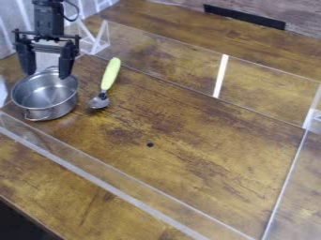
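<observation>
A steel pot (45,98) rests on the wooden table at the left. Just above and behind it, my black gripper (44,64) hangs with its two fingers apart, open, its lower tips near the pot's back rim; whether they touch cannot be told. To the pot's right lies a spoon with a pale yellow-green handle (111,73), its metal bowl toward the front.
Clear plastic barriers (309,164) run around the wooden work area (207,141), whose middle and right are bare. A white strip (221,75) stands out on the back barrier. A dark slot lies at the far back.
</observation>
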